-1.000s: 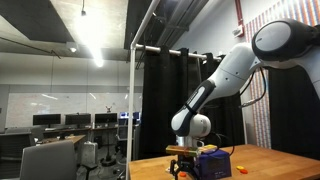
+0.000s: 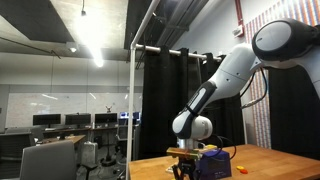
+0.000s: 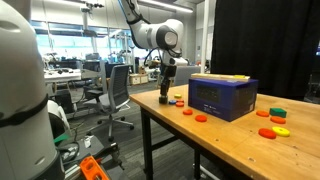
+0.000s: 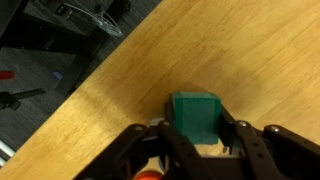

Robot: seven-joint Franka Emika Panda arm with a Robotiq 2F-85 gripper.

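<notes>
In the wrist view a green block [image 4: 197,107] sits between the dark fingers of my gripper, which is shut on it. Wooden tabletop [image 4: 115,95] shows around the block; a table edge runs along the upper left. From the second exterior view, my gripper [image 3: 164,96] is low near the table's left end, beside a blue-purple box [image 3: 222,98]. The held block is too small to make out clearly there.
Several red discs lie around the box, with a yellow disc [image 3: 281,131] and a green piece [image 3: 277,112] to its right. A red disc [image 4: 149,175] lies near my fingers. The front right tabletop is clear.
The arm's wrist sits slightly lower than a second ago, near the same spot over the table. Little else differs.
</notes>
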